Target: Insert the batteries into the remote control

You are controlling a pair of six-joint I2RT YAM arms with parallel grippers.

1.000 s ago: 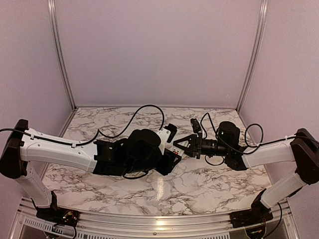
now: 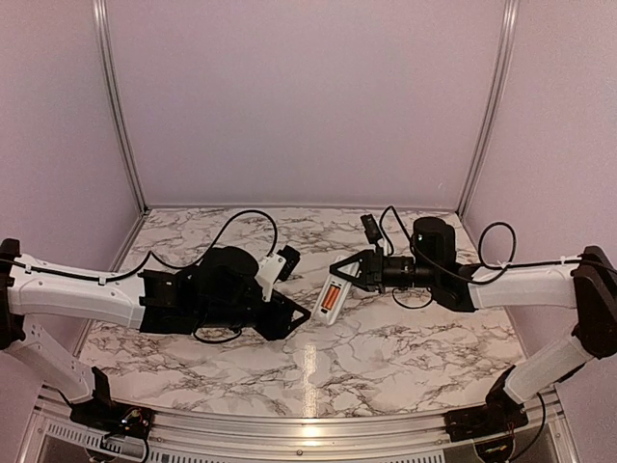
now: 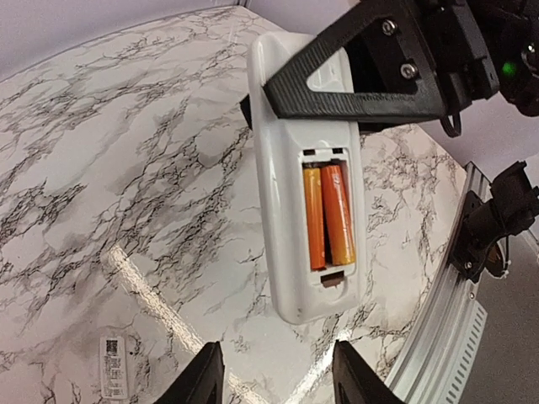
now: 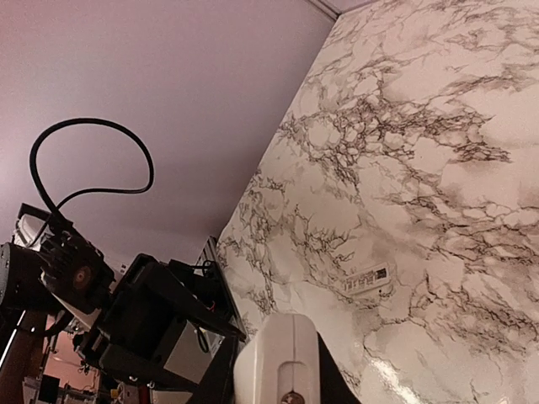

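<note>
The white remote control (image 3: 282, 219) hangs tilted in the air near mid-table in the top view (image 2: 324, 314), with my right gripper (image 2: 347, 268) shut on its upper end. Its back compartment faces the left wrist camera and holds two orange batteries, one (image 3: 315, 219) beside the other (image 3: 338, 215). Whether both are seated flat I cannot tell. My left gripper is just left of and below the remote, apart from it, its fingers open with nothing between them.
A small label-like strip (image 3: 113, 370) lies on the marble table (image 2: 424, 371). The table is otherwise clear, bounded by walls and a metal rail (image 2: 308, 429) at the front edge.
My left gripper has drawn back leftward from the remote, uncovering the batteries. My right gripper has moved slightly toward the back and shifted a little left with the remote.
</note>
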